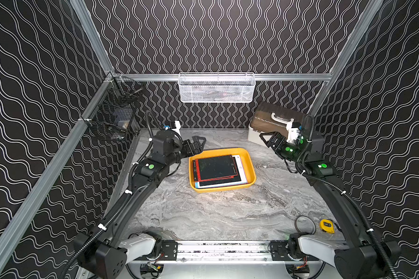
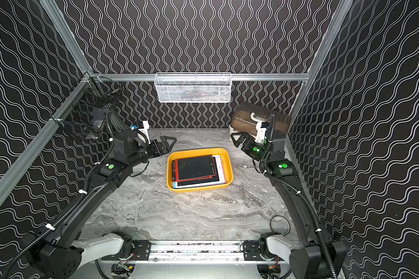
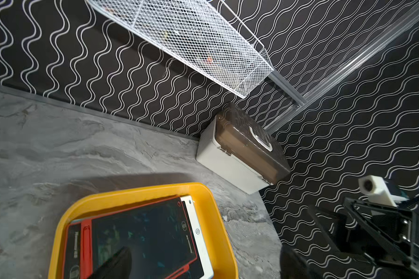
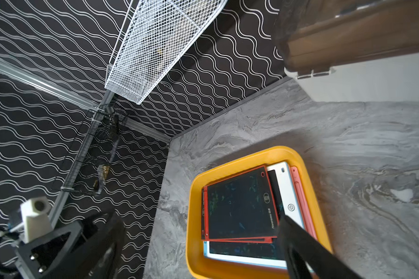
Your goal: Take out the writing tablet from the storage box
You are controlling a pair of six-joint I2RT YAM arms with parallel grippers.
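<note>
Several writing tablets lie stacked in the yellow storage box on the table. Uppermost is a dark-screened tablet with a red frame; a white-framed tablet shows from beneath it. In the right wrist view a pink edge also lies along the box wall. My left gripper hangs open by the box's back left corner, and nothing is between its fingers. To the right of the box, in front of the brown-lidded case, my right gripper is open and empty too.
The case with a brown lid stands at the back right. A white mesh basket hangs on the back wall. At the front right lie a yellow tape measure and a dark ring. Table in front of the box is clear.
</note>
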